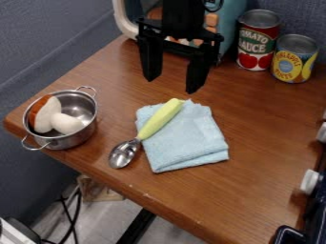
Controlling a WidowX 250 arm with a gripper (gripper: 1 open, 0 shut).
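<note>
My black gripper [174, 65] hangs open over the back middle of the wooden table, with nothing between its two fingers. Below it a light blue cloth [192, 148] lies folded, with the yellow handle of a metal spoon [160, 116] on its left part. A metal spoon [125, 153] lies at the cloth's left. At the left edge stands a steel pot [80, 132] holding white egg-shaped items [65, 123] and something orange, partly hidden.
A tomato sauce can [254, 43] and a yellow can [293, 62] stand at the back right. A teal object is behind my gripper. Dark equipment with white knobs [311, 182] lines the right edge.
</note>
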